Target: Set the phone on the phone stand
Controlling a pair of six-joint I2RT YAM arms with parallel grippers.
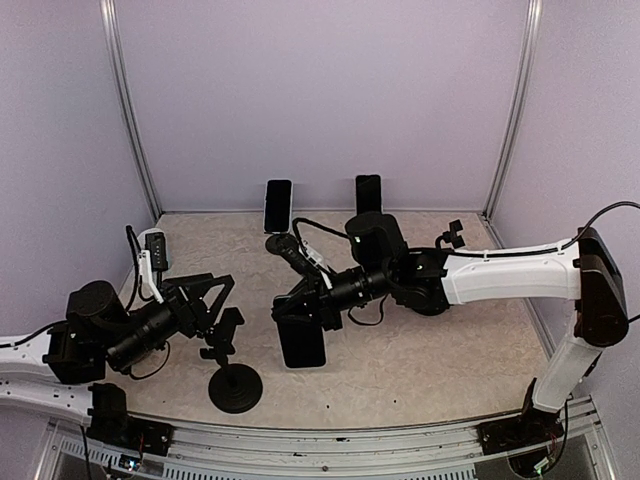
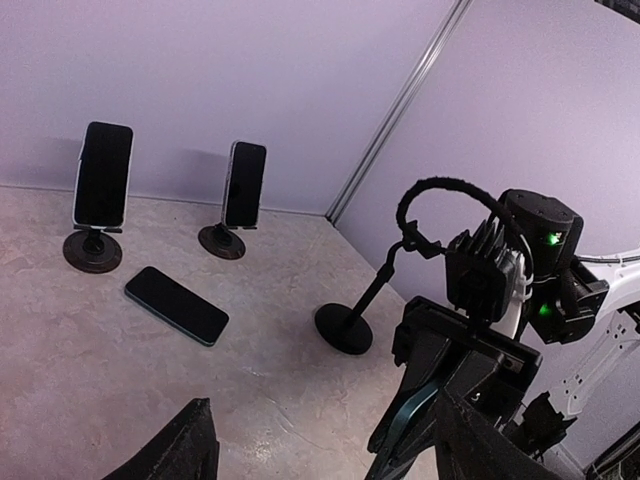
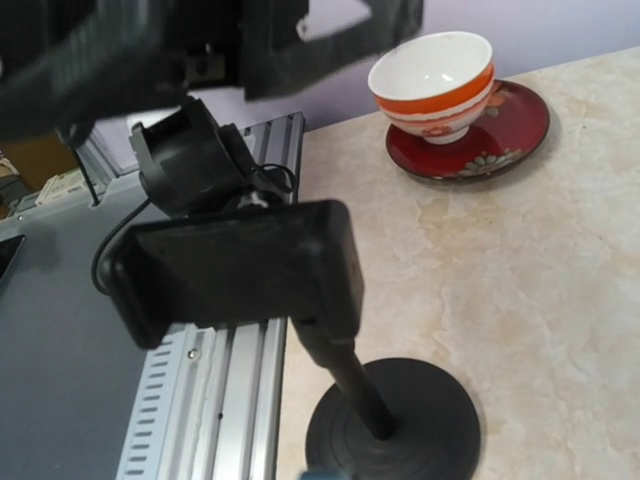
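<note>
A black phone (image 1: 302, 342) hangs from my right gripper (image 1: 305, 300), which is shut on it near the middle of the table. Just left of it an empty black phone stand (image 1: 235, 388) stands at the front edge; the right wrist view shows its cradle (image 3: 225, 270) and round base (image 3: 440, 430) close up. My left gripper (image 1: 215, 300), part open with nothing visible between its fingers, is above and left of that stand, its fingers (image 2: 175, 450) at the bottom of the left wrist view.
At the back are two stands holding phones (image 2: 100, 175) (image 2: 243, 185), with another phone (image 2: 176, 305) lying flat and an empty stand (image 2: 343, 328) at right. A bowl (image 3: 430, 75) on a red plate (image 3: 515, 135) sits at left.
</note>
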